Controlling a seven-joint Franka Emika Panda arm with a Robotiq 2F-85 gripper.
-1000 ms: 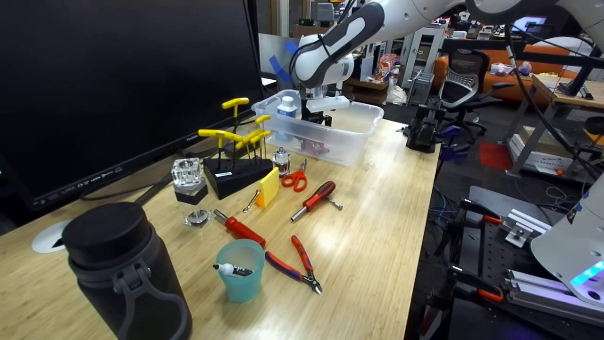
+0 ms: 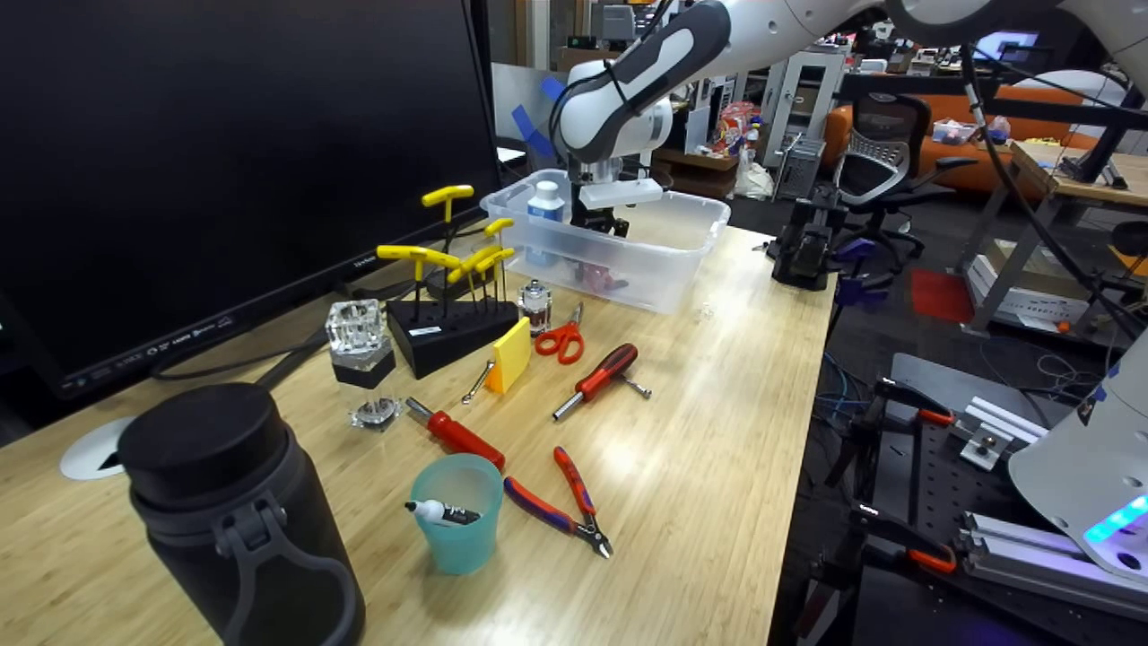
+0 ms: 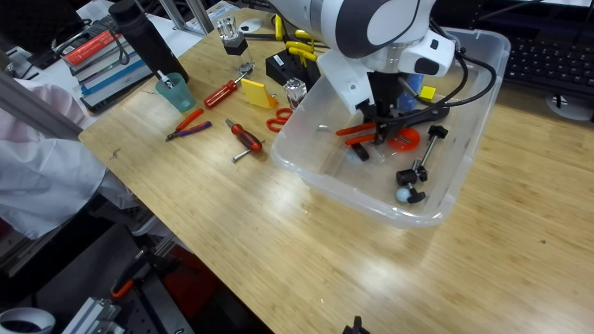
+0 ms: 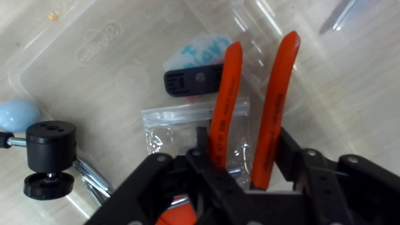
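Inside the clear plastic bin [image 3: 356, 195], my gripper is shut on a pair of pliers with red-orange handles [image 4: 275, 108]. The two handles pass up between my fingers and spread apart beyond them in the wrist view. Their dark head is mostly hidden by the gripper. From the second exterior view, the handles [image 3: 356, 129] point left, toward the bin's near-left wall. In the first exterior view the arm reaches down into the bin, and the pliers show only as a reddish blur [image 2: 599, 278] through its wall.
The bin also holds a blue bottle [image 2: 544, 210], a black jointed clamp [image 3: 406, 177], a zip bag [image 4: 195, 116] and a red disc [image 3: 404, 139]. Scissors [image 2: 560, 343], a red screwdriver [image 2: 604, 373] and cutters [image 2: 556, 510] lie on the table. Its front stretch is clear.
The arm sits almost where it was, with the gripper still down in the bin. The bin appears shifted very slightly; the table objects have not moved.
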